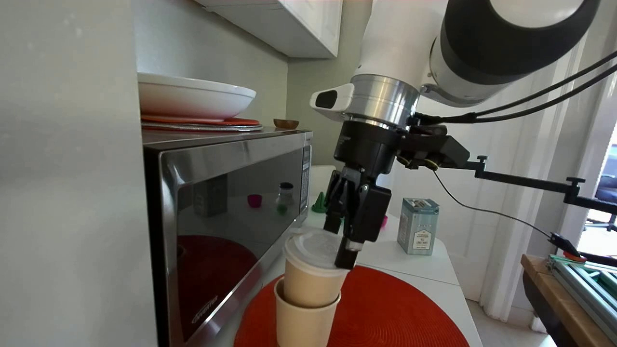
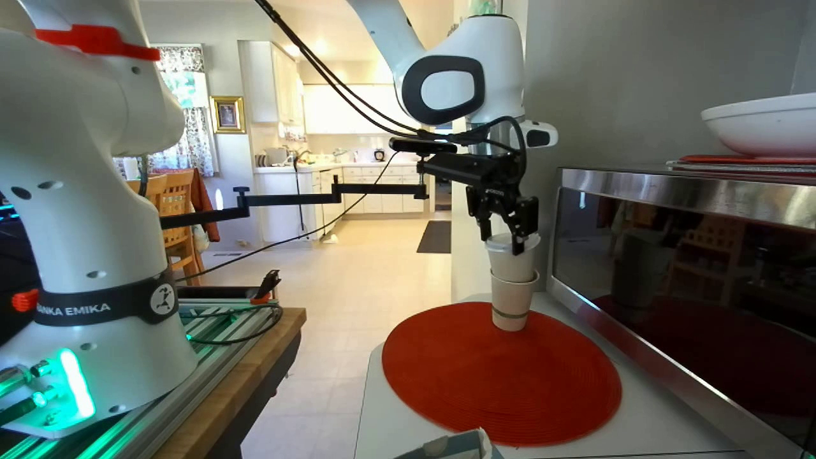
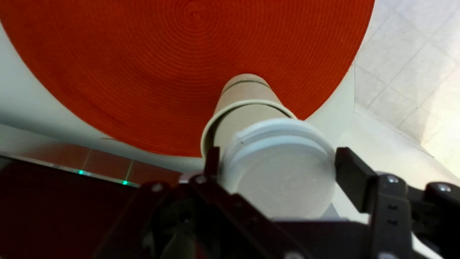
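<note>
A lidded paper cup [image 1: 314, 283] sits partly inside a second paper cup [image 1: 305, 324], with much of its wall showing above the lower cup's rim. My gripper is shut on the lidded cup at its white lid [image 3: 286, 181], one finger on either side. In exterior view 2 the lower cup [image 2: 510, 306] is over the far part of the round red mat [image 2: 459, 375], close to the microwave side. Whether its base touches the mat is hard to tell.
The microwave [image 1: 231, 231] stands close beside the cups, with a white bowl [image 1: 191, 95] on top. A teal box [image 1: 418, 225] is on the white table beyond the mat. Most of the red mat is bare.
</note>
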